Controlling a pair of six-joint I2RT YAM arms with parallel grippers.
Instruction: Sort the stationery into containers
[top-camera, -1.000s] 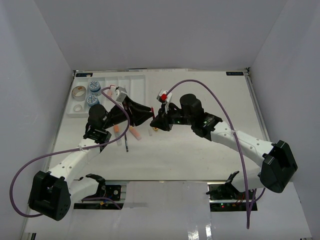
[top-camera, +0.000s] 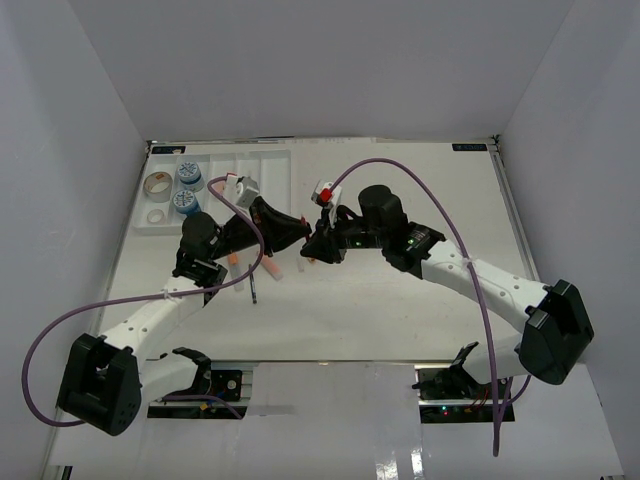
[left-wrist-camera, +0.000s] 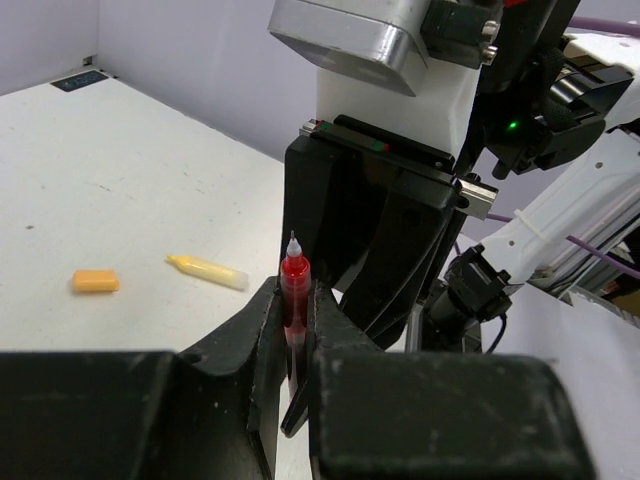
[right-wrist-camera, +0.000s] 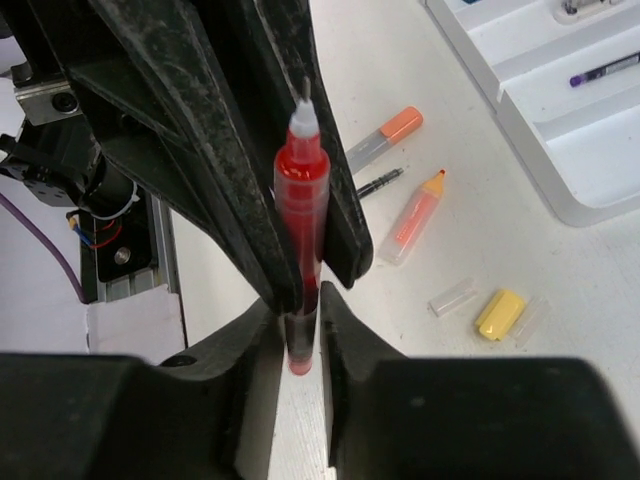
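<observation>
A red pen (left-wrist-camera: 295, 290) stands upright, tip up, with my left gripper shut on it. My right gripper is part open around the pen's lower portion, with a gap between its fingers. In the right wrist view the left fingers (right-wrist-camera: 235, 150) reach in beside the pen (right-wrist-camera: 300, 200). Seen from above, both grippers meet over the middle of the table, and little of the pen (top-camera: 305, 222) shows. At the back left lies the white compartment tray (top-camera: 272, 180). A purple pen (right-wrist-camera: 605, 70) lies in it.
Below the grippers lie an orange marker (right-wrist-camera: 412, 215), an orange-capped marker (right-wrist-camera: 385, 138), a dark pen (top-camera: 253, 285) and a yellow eraser (right-wrist-camera: 500, 314). A yellow crayon-shaped marker (left-wrist-camera: 208, 270) rests nearby. The tray also holds a tape roll (top-camera: 157, 186) and blue-topped jars (top-camera: 186, 201). The table's right half is mostly clear.
My left gripper has shifted slightly right, closing the small distance to the right gripper. The right arm has barely moved. Less of the pen shows from above.
</observation>
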